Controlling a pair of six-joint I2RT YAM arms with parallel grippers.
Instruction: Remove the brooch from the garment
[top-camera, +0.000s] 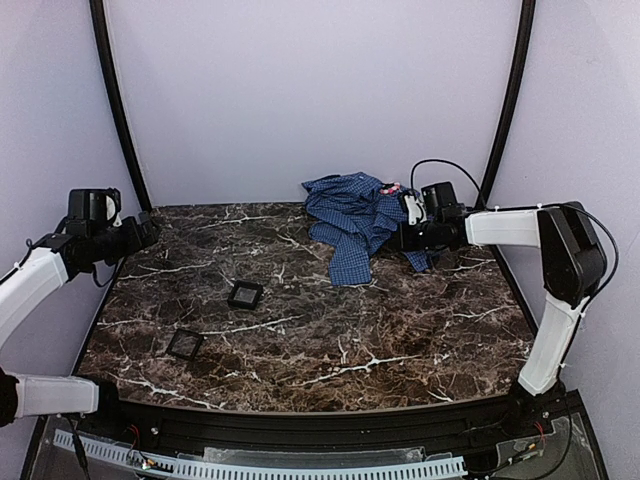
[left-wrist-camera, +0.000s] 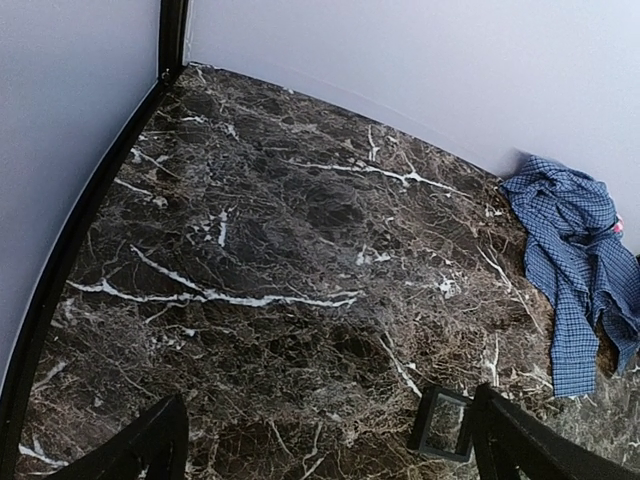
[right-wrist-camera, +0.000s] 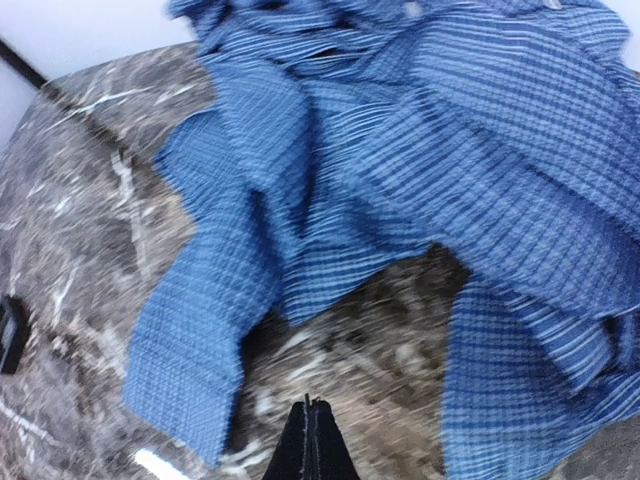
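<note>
A crumpled blue checked garment (top-camera: 345, 225) lies at the back right of the table, also filling much of the right wrist view (right-wrist-camera: 500, 170). A small pink-and-white brooch (top-camera: 390, 188) shows on its upper part in the top view and at the right edge of the left wrist view (left-wrist-camera: 617, 227). My right gripper hangs over the garment's right portion, shut with nothing visible between its fingertips, just below a gap between folds. My left gripper (top-camera: 140, 230) is raised at the far left, open and empty, away from the garment.
Two small dark square frames, one (top-camera: 245, 294) near the middle and one (top-camera: 185, 344) front left, lie on the marble table (top-camera: 430, 350). The left and front areas are mostly clear. Walls bound the back and sides.
</note>
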